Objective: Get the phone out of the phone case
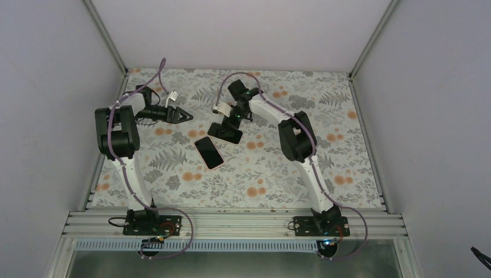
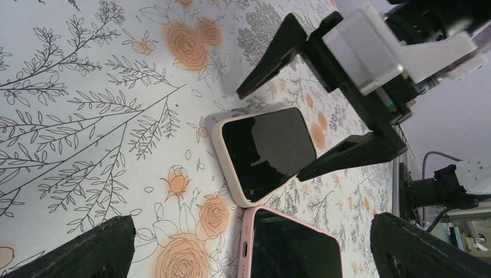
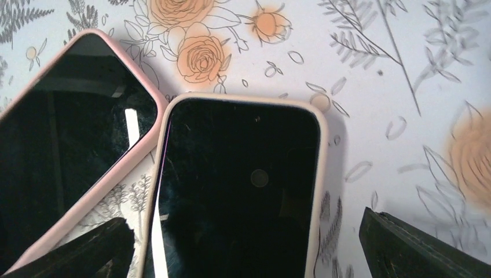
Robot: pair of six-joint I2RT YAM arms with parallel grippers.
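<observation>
A black-screened phone in a cream case [image 1: 224,134] [image 2: 263,150] [image 3: 234,185] lies flat on the floral mat, below my right gripper [image 1: 228,127], which is open with its fingers over it. A second phone in a pink case [image 1: 209,153] [image 2: 292,249] [image 3: 69,133] lies close beside it toward the front. My left gripper [image 1: 182,116] is open at the left of the mat, apart from both phones, with nothing between its fingers.
The floral mat [image 1: 289,185] is clear on the right and at the front. Grey walls and metal rails edge the work area.
</observation>
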